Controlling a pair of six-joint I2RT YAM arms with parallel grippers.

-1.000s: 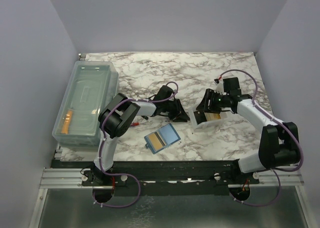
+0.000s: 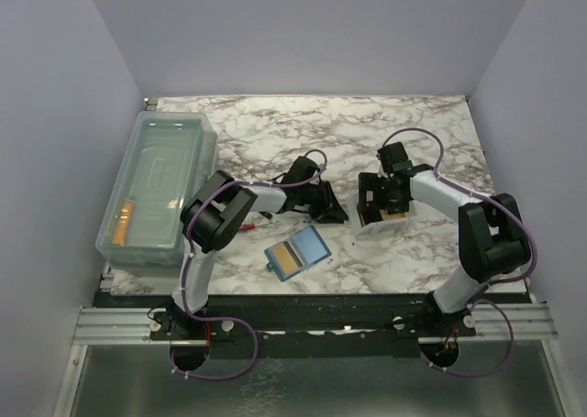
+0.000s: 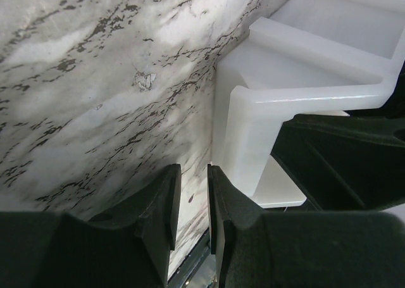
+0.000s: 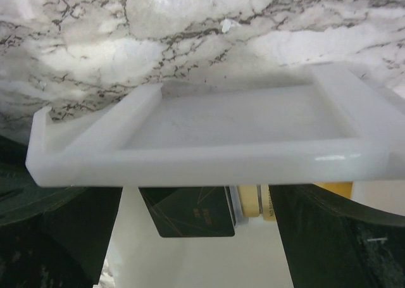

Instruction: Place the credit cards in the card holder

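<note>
The white card holder (image 2: 356,220) lies on the marble at centre right. In the right wrist view its white ridge (image 4: 240,161) crosses in front of the fingers, with a dark card (image 4: 186,212) and yellow cards (image 4: 250,202) below it. My right gripper (image 2: 371,197) is over the holder, open. My left gripper (image 2: 336,213) is low beside the holder's left side, its fingertips (image 3: 171,174) close together, part open, with nothing seen between them.
A blue-and-tan card item (image 2: 308,248) lies at front centre. A large translucent bin (image 2: 160,133) stands at the left. The back of the marble table (image 2: 303,124) is clear.
The right arm and gripper have swung and turned over the holder, shifting slightly left. The left arm looks unmoved in the top view.
</note>
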